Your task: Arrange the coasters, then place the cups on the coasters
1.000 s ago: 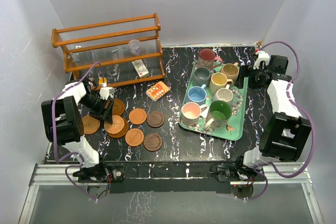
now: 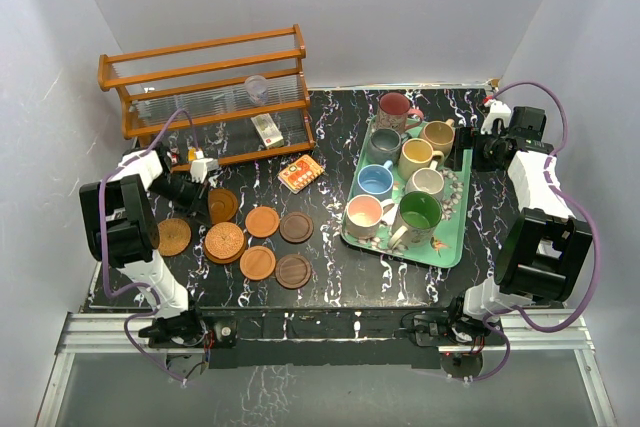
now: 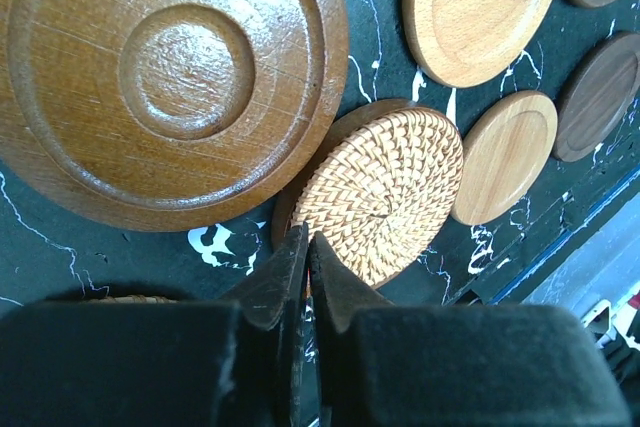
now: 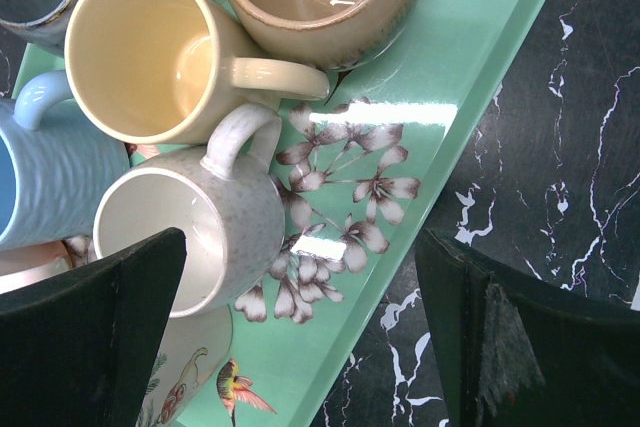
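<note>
The woven coaster (image 3: 385,192) rests on a brown wooden coaster (image 3: 292,197), nearly centred over it. My left gripper is shut with nothing between its fingers, its tips at the woven coaster's near edge and the coaster outside them. Several cups crowd the green tray (image 2: 452,242), among them a speckled white cup (image 4: 245,222), a yellow cup (image 4: 150,57), a brown cup (image 4: 320,7) and a green cup (image 2: 418,213). Over the tray's right edge, my right gripper stands open and empty; the speckled cup is partly behind its left finger.
Another large brown wooden coaster (image 3: 290,77) lies beside the woven one. Light wooden coasters (image 2: 262,221) and dark ones (image 2: 296,227) are to the right. Behind stands a wooden rack (image 2: 215,82); an orange packet (image 2: 300,173) lies mid-table. The front middle is clear.
The left gripper has gone from open to shut and risen slightly away. Its fingers missed the woven coaster as they closed, and came away without it. The woven coaster has shifted right, over the brown coaster beneath. My right arm is almost still, its fingers unchanged.
</note>
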